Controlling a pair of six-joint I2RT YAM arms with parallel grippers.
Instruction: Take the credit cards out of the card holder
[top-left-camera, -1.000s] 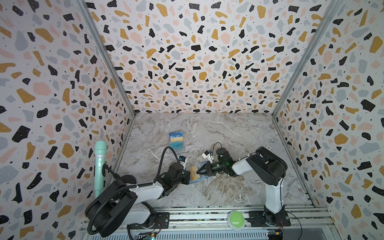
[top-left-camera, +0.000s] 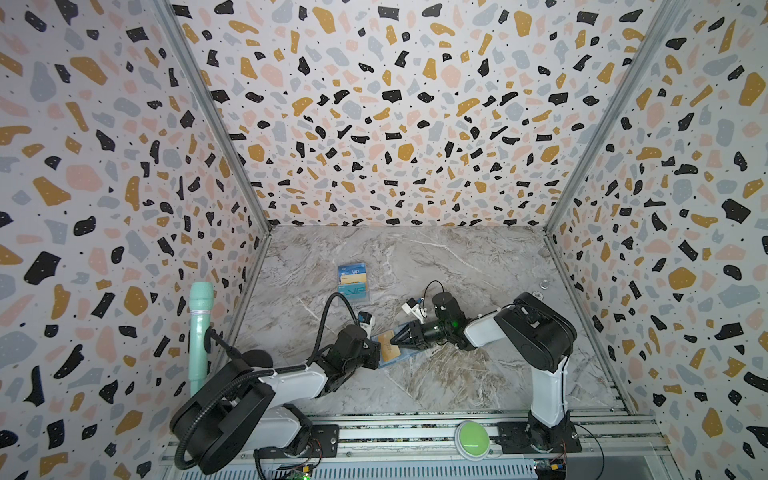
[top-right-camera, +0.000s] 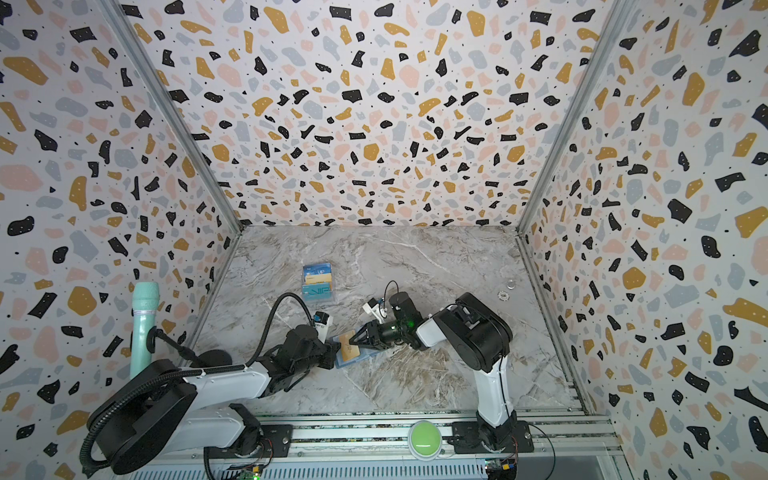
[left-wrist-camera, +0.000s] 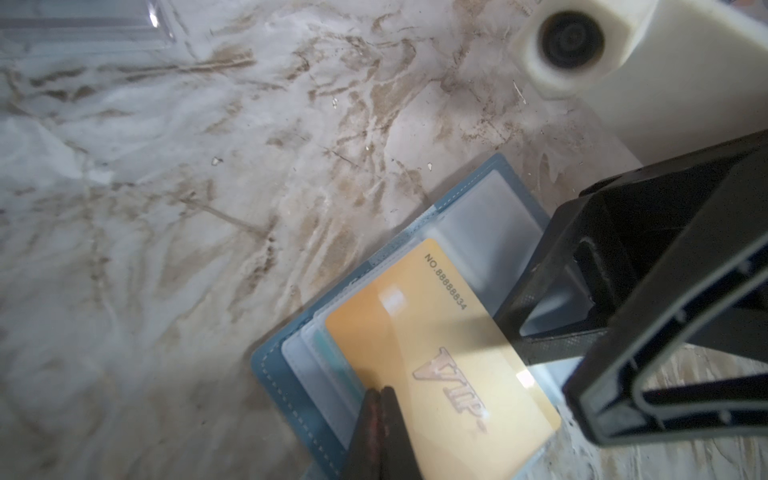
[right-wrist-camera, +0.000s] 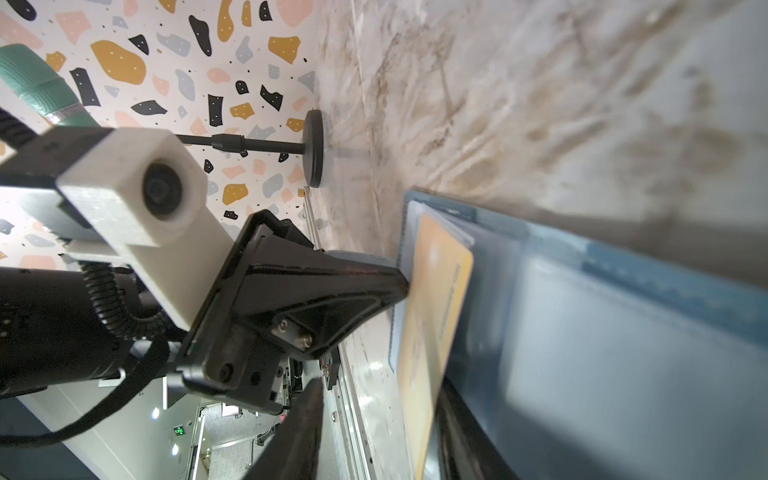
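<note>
The open blue card holder (left-wrist-camera: 472, 184) lies flat on the table with clear sleeves. A gold VIP card sticks out over its pages, its right edge slightly raised in the right wrist view. My left gripper is shut, its tips down at the card's left end; whether a thin sleeve is between them cannot be made out. My right gripper is part open, its fingers (right-wrist-camera: 462, 436) either side of the card's raised edge, with a gap left between. The top left view shows both grippers close together over the holder (top-left-camera: 389, 362).
A clear tray (top-left-camera: 353, 297) holding blue, gold and teal cards sits behind the left gripper. At far right lie small round items (top-left-camera: 544, 284). A lamp-like green stand (top-left-camera: 201, 320) is at left. The back and right of the table are mostly clear.
My right gripper has shifted slightly left and back, further over the gold card. The left arm and the tray have not visibly moved.
</note>
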